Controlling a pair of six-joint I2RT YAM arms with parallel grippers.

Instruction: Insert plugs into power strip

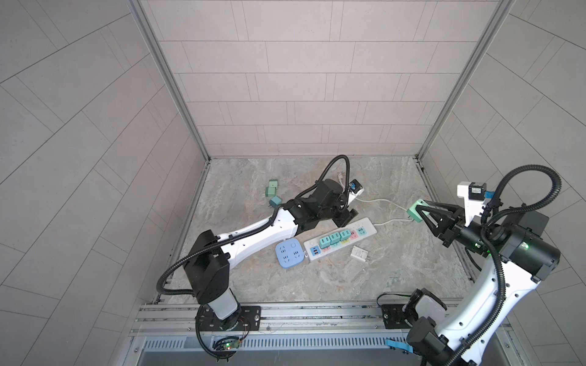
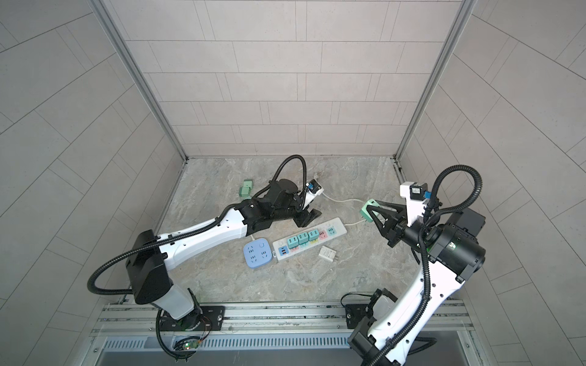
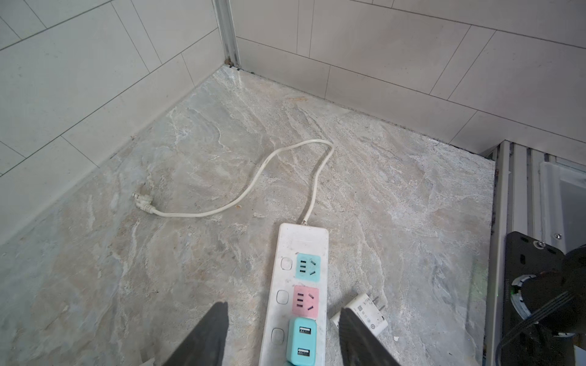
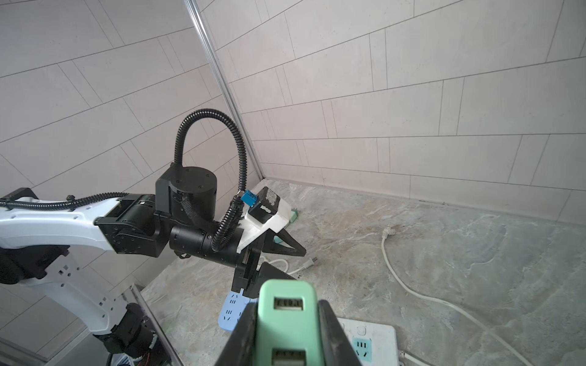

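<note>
The white power strip (image 1: 340, 238) (image 3: 294, 250) lies on the table with teal plugs (image 1: 334, 238) seated in it beside pink and blue sockets. My left gripper hangs over the strip with its fingers apart. My right gripper is shut on a green plug (image 4: 287, 305) (image 2: 370, 209), held up to the right of the strip. A white plug adapter (image 1: 359, 253) (image 3: 366, 314) lies loose beside the strip. Green and teal plugs (image 1: 271, 188) sit at the back left.
A blue socket block (image 2: 257, 252) lies left of the strip. The strip's white cable (image 3: 244, 195) runs across the table. Tiled walls enclose the table; the back right and front right surface is clear.
</note>
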